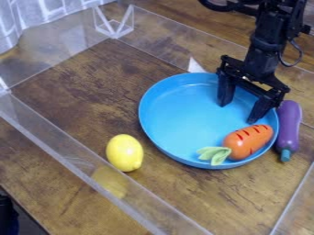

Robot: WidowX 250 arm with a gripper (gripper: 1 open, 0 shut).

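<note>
My black gripper (pixel 243 90) reaches down from the upper right into the back right of a blue plate (pixel 181 119), its fingers spread open. An orange toy carrot (pixel 249 139) with pale green leaves lies in the front right of the plate. A purple eggplant (pixel 288 130) lies just outside the plate on the right. A yellow lemon (pixel 124 152) sits on the wooden table to the front left of the plate. I cannot see anything held between the fingers.
Clear plastic walls run along the left, back and front right of the wooden table. The table left of the plate is bare but for the lemon. A small white object (pixel 196 67) shows behind the plate.
</note>
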